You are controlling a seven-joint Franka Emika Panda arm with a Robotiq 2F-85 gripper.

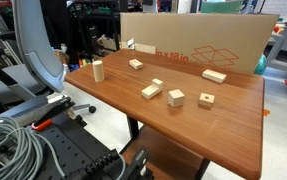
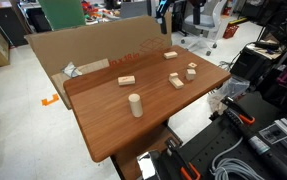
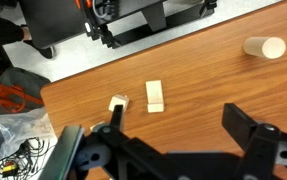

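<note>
My gripper is open in the wrist view, its dark fingers spread wide at the bottom with nothing held between them. Beyond them on the table lies a stacked light wooden block (image 3: 155, 96), with a smaller block (image 3: 119, 102) to its left. In exterior view 1, a wooden cylinder (image 1: 98, 71) stands upright near the left end of the table. Toward the middle sit a pale block (image 1: 151, 90), a cube (image 1: 176, 99) and a block with a dark spot (image 1: 206, 100). Farther back are a flat block (image 1: 214, 75) and a small block (image 1: 135, 64).
A brown table (image 1: 238, 125) carries the blocks, with its right front part bare. Along its back edge stands a cardboard panel (image 1: 198, 40). In front are a black base (image 1: 68, 150) and coiled cables (image 1: 13, 150).
</note>
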